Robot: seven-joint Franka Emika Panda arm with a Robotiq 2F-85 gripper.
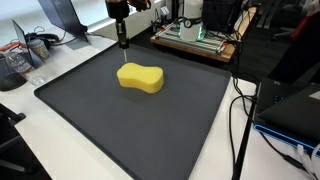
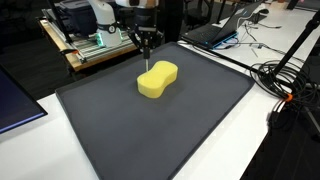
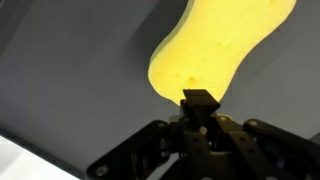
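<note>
A yellow sponge (image 1: 140,77), narrowed at its middle, lies flat on the dark grey mat (image 1: 150,125). My gripper (image 1: 124,44) stands at the back of the mat, just behind the sponge, pointing down. It is shut on a thin pale rod (image 2: 147,65), whose lower end hangs near the sponge's far end; whether the two touch cannot be told. In the wrist view the sponge (image 3: 215,50) reaches from the top edge to the dark tip of the gripper. The rod is hidden there.
Most of the mat's near part is bare. Behind it stands a wooden-edged shelf (image 1: 200,45) with assorted items. Black cables (image 2: 275,75) run along one side, beyond the mat. A blue-edged dark case (image 1: 290,135) lies on the opposite side.
</note>
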